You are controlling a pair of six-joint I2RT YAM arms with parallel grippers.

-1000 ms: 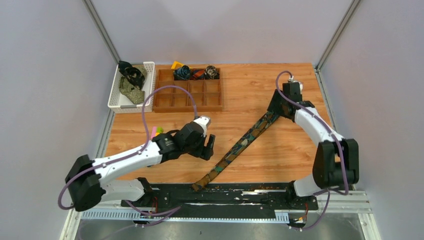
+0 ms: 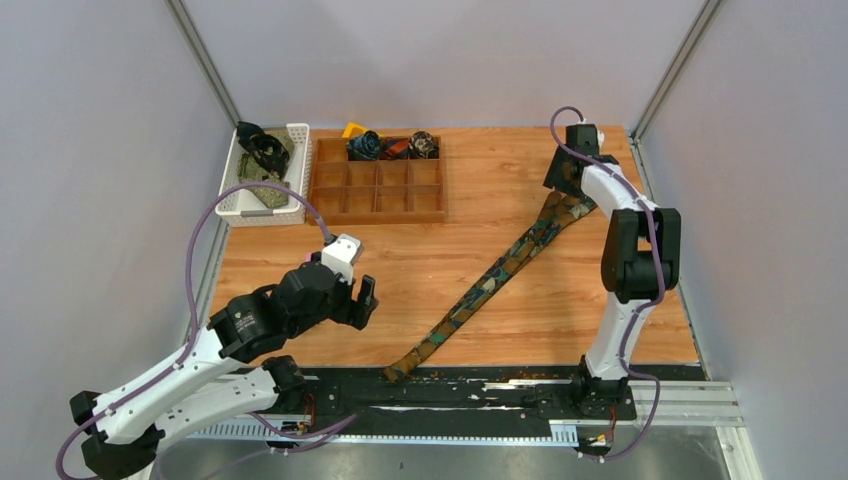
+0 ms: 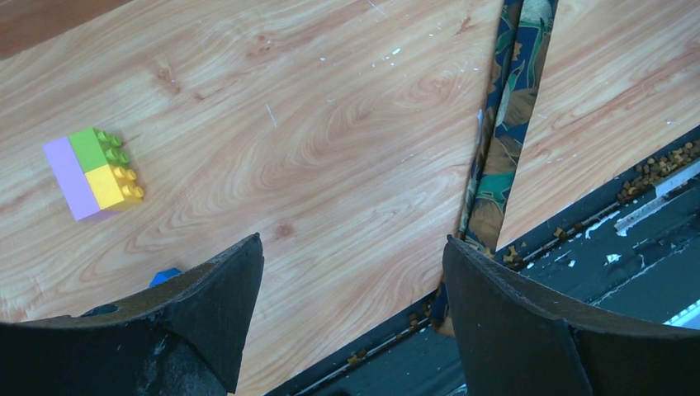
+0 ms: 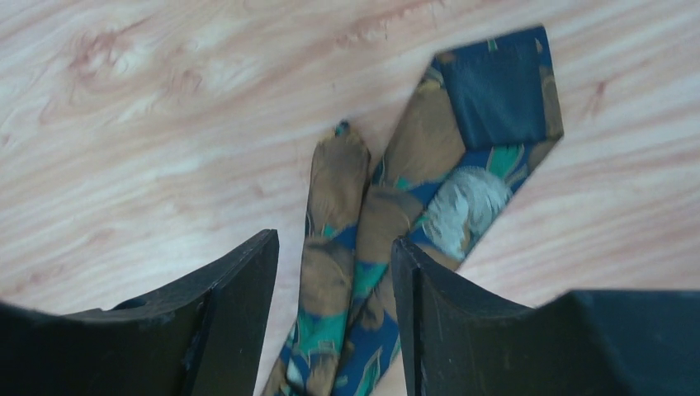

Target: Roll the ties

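A long camouflage-patterned tie lies diagonally across the wooden table from the near edge to the back right. My right gripper is over the tie's far end, where a narrow tip lies beside a wider folded end; its fingers stand apart, and whether they touch the cloth is unclear. My left gripper is open at the near left, with bare table between its fingers and the tie to its right.
A wooden divided box holds several rolled ties at the back. A white basket with ties stands left of it. Toy bricks lie on the table's left. The centre is largely clear.
My right arm has moved toward the back of the table, over the tie's far end. My left arm has drawn back leftward, away from the tie.
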